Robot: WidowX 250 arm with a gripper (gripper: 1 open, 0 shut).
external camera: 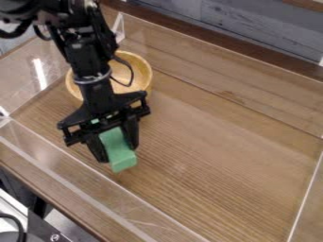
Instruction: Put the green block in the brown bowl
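Observation:
The green block point(117, 148) is between the fingers of my black gripper point(119, 146), which is shut on it. Its lower end sticks out below the fingertips, over the wooden surface near the front left; whether it still touches the wood I cannot tell. Behind the arm stands the brown bowl point(139, 74), light tan in colour, farther back from the block. Part of the bowl is hidden by the arm and gripper body.
Bare wood point(214, 123) stretches clear to the right. A low pale rim point(76, 168) runs along the near left edge. Cables and dark parts lie beyond it at the lower left.

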